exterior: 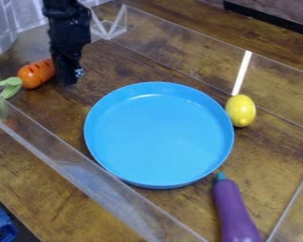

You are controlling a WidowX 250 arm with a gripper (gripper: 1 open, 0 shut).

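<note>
My dark gripper (68, 71) is at the upper left, low over the wooden table, right beside an orange carrot (37, 74) with pale green leaves. It appears shut; whether anything is between its fingertips is hard to tell. A blue plate (158, 133) lies in the middle.
A yellow egg-shaped object (240, 111) lies right of the plate, and a purple eggplant (235, 210) at the lower right. Clear walls border the table. The wood behind the plate is bare.
</note>
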